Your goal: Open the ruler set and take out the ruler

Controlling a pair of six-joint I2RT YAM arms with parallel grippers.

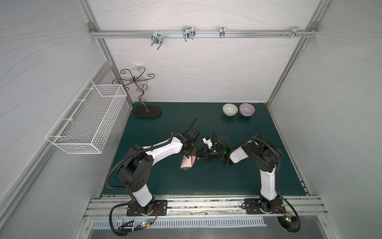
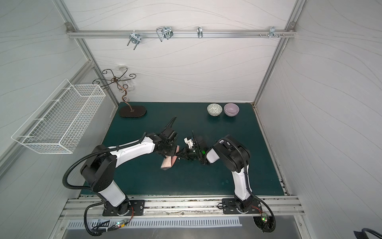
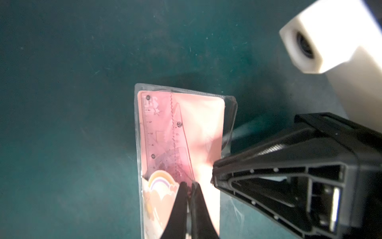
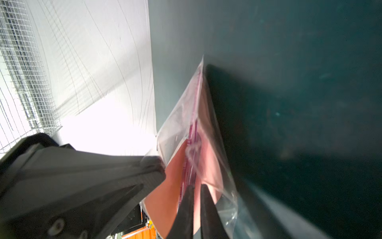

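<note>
The ruler set (image 1: pixel 187 161), a clear pouch with a pink backing, is at the table's middle. In the left wrist view a pink transparent ruler (image 3: pixel 153 131) lies inside it, beside other pink pieces. My left gripper is shut at the pouch's middle; whether anything thin is pinched is unclear. My right gripper (image 2: pixel 179 154) reaches in from the right, its tip at the pouch's right edge. In the right wrist view the pouch (image 4: pixel 214 159) is seen edge-on, its layers spread somewhat. The right gripper's opening is hard to judge.
A green bowl (image 1: pixel 229 109) and a pink bowl (image 1: pixel 246 110) sit at the back right. A metal stand (image 1: pixel 147 112) is at the back left, a wire basket (image 1: pixel 85 119) on the left wall. The table's front and sides are mostly clear.
</note>
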